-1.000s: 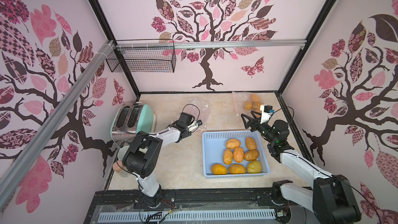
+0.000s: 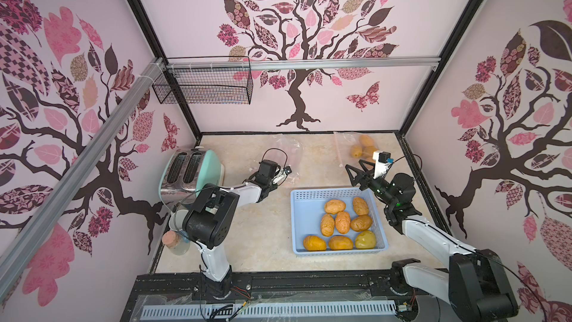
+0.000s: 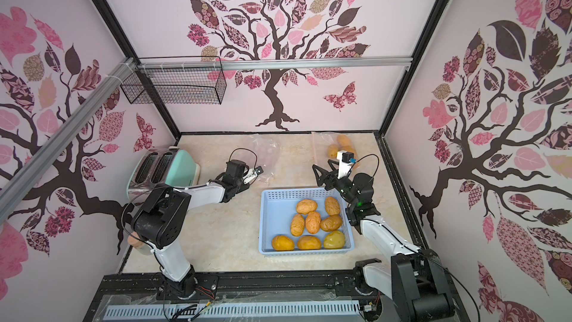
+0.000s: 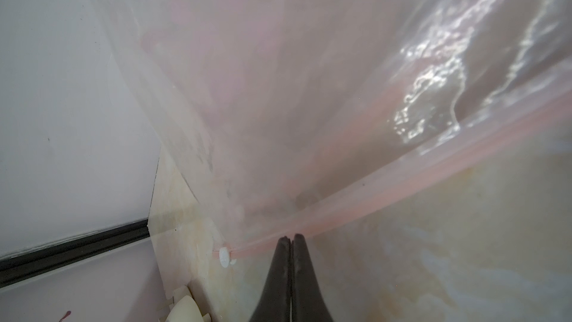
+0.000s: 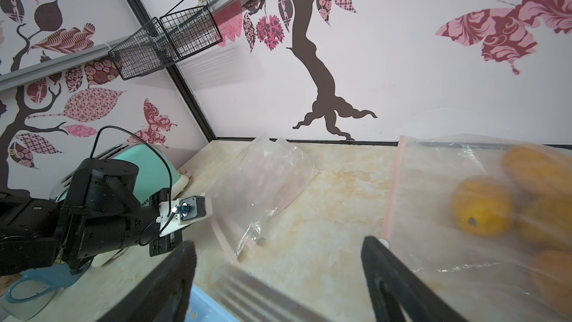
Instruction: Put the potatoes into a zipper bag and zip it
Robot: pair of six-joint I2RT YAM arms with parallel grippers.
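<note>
An empty clear zipper bag (image 2: 289, 152) lies at the middle back, its pink seal along the near edge in the left wrist view. My left gripper is shut at that seal, with nothing visible between its fingers. At the back right, a second bag (image 5: 435, 214) holds several mangoes (image 5: 481, 202). My right gripper stands open above the far right corner of the blue tray (image 2: 309, 220), which holds several potatoes (image 2: 335, 205).
A mint toaster (image 2: 202, 167) stands at the left, with a jar (image 2: 175, 244) near it. A wire basket (image 2: 202, 86) hangs from the rail above. The tabletop (image 2: 256, 238) left of the tray is clear.
My left arm has shifted very slightly at the empty bag, and the bag's film has moved a little. The right arm and tray look unchanged.
</note>
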